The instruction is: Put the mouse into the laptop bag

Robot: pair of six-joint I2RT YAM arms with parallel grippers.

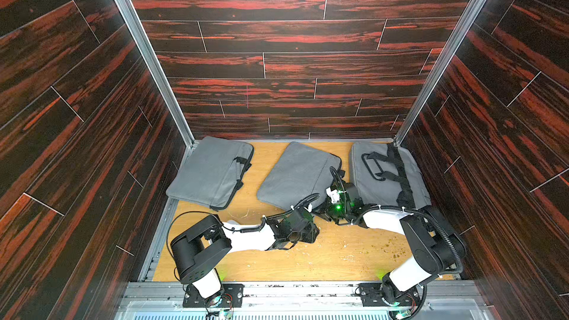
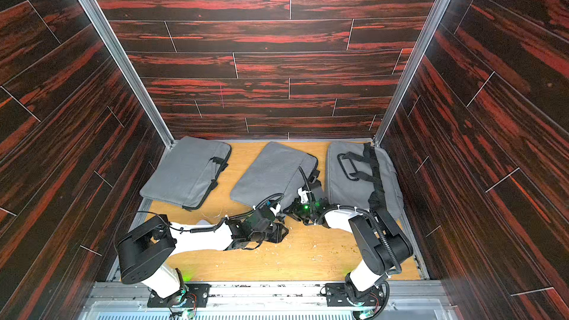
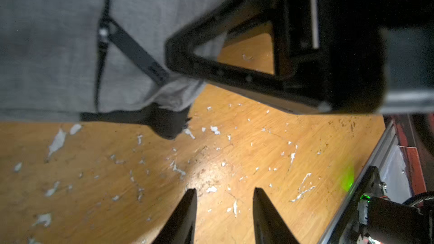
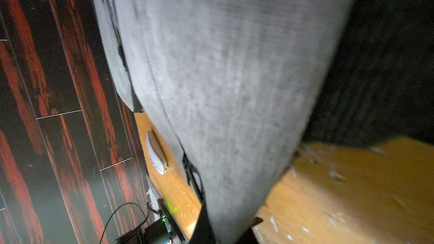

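Note:
The grey laptop bag (image 1: 299,172) lies in the middle of the table. In the right wrist view, my right gripper is shut on a pinched corner of the bag's cloth (image 4: 226,85), which stretches up away from the fingers. My left gripper stands open over bare wood, with nothing between its fingertips, just off the bag's near edge. A black zipper pull (image 3: 137,54) shows on the bag. The pale mouse (image 4: 156,153) rests on the table to the left; in the top left view my left arm mostly hides the mouse (image 1: 232,222).
One more grey bag (image 1: 210,169) lies at the left, and another with black straps (image 1: 385,172) at the right. My two grippers are close together at the middle bag's near corner. The front strip of the table (image 1: 349,260) is clear apart from pale scuffs.

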